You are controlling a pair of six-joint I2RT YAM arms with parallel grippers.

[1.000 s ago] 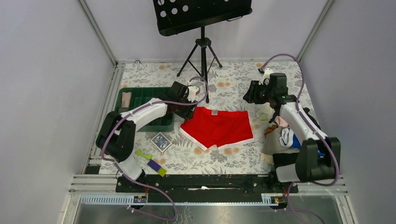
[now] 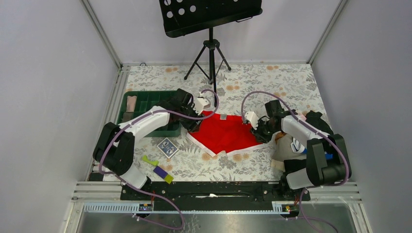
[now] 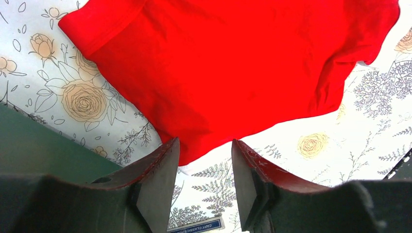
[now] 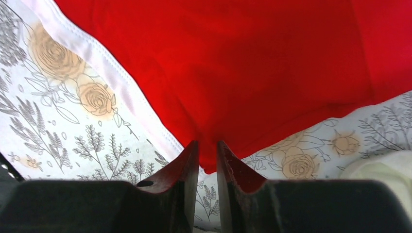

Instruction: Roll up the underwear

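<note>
Red underwear with white hems (image 2: 224, 133) lies flat on the floral mat (image 2: 170, 77), a small label at its upper edge. My left gripper (image 2: 197, 124) hangs over its left end; in the left wrist view its fingertips (image 3: 170, 148) are part open above a red corner. My right gripper (image 2: 260, 133) is low over the right end; in the right wrist view its fingertips (image 4: 224, 150) are apart by a narrow gap at the red corner beside the white hem. I cannot tell whether either touches the cloth.
A green divided bin (image 2: 145, 99) stands at left, a pile of clothes (image 2: 289, 153) at right. A card (image 2: 167, 147) and small coloured items (image 2: 163, 174) lie front left. A black stand (image 2: 212, 58) rises at the back.
My right gripper has come down toward the front from above the back right onto the underwear's right end. My left gripper has shifted slightly toward the front over the left end.
</note>
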